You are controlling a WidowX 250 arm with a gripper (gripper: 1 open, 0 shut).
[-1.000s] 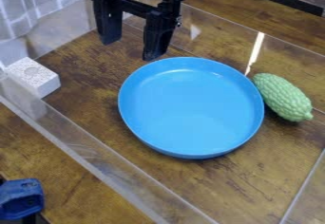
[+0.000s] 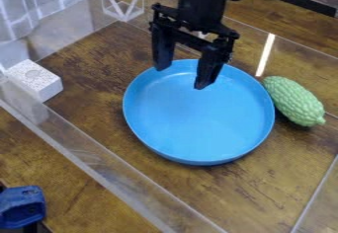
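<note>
My gripper [image 2: 187,59] hangs over the back part of a round blue plate [image 2: 199,118], its two dark fingers pointing down and standing well apart, with no object visible between them. A green corn-like or leafy vegetable toy [image 2: 294,101] lies just right of the plate.
A white block [image 2: 30,79] sits at the left by a clear plastic edge. A blue object [image 2: 20,207] is at the bottom left corner. The wooden surface [image 2: 158,197] is bare in front of the plate and at the back right.
My gripper has moved right, from above the area behind the plate's left side to over the back of the plate. The plate and green toy have not moved.
</note>
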